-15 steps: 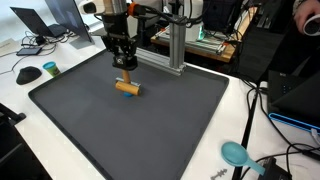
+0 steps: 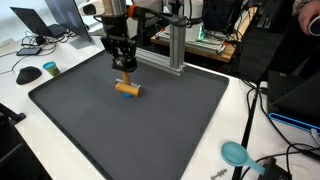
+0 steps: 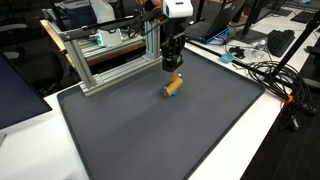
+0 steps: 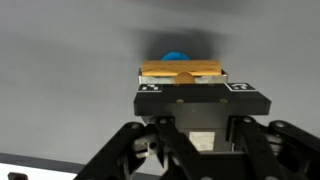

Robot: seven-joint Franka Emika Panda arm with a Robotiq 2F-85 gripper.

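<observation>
An orange-brown wooden cylinder [image 2: 128, 88] lies sideways just below my gripper [image 2: 125, 69], with a short upright stem rising from it into the fingers. In exterior view 2 the same wooden cylinder [image 3: 173, 88] is seen under the arm. The wrist view shows my black fingers [image 4: 160, 103] together around the round end of the stem [image 4: 184, 78]. A blue piece [image 4: 175, 56] shows at the cylinder's far side, partly hidden by it. Whether the cylinder touches the dark mat below is hard to tell.
The grey mat [image 2: 150, 135] is otherwise bare, with wide free room around. A metal frame [image 3: 115, 70] stands along its edge. Off the mat are a green-blue cup [image 2: 51, 69], a turquoise scoop [image 2: 236, 155] and tangled black cables [image 3: 275, 75].
</observation>
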